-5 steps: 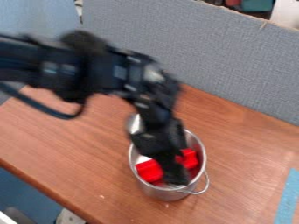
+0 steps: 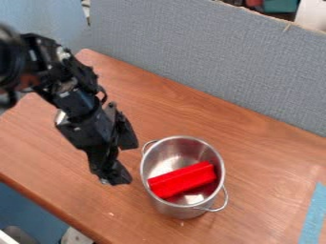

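A steel pot (image 2: 186,201) with two wire handles stands on the wooden table, right of centre and toward the front. A red bar-shaped object (image 2: 181,179) lies inside it. My black gripper (image 2: 112,170) hangs left of the pot, apart from the red object and open.
The wooden table (image 2: 254,152) is clear to the right and behind the pot, apart from a blue strip (image 2: 312,214) at the right edge. A grey padded panel (image 2: 204,62) bounds the back. The table's front left edge drops away beside the arm.
My arm has moved left, out from over the pot to beside it, uncovering the red object that stays inside.
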